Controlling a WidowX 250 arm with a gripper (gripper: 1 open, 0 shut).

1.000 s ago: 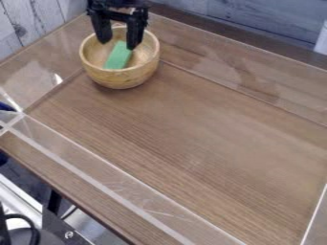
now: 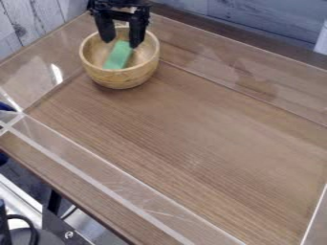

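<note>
A wooden bowl (image 2: 121,75) stands near the top left of the wooden table, with a green block (image 2: 120,55) lying inside it. The black gripper (image 2: 120,38) is over the bowl at its back part, fingers pointing down on either side above the block; it stands open, and no object is seen held between its fingers.
The table (image 2: 205,144) is bare to the right of and in front of the bowl. Grey wood-plank walls edge the back and left. Clear tape runs along the left part of the table, and dark cables show at the lower left.
The gripper has shifted slightly within the area over the bowl's back. The bowl and green block look nearly the same.
</note>
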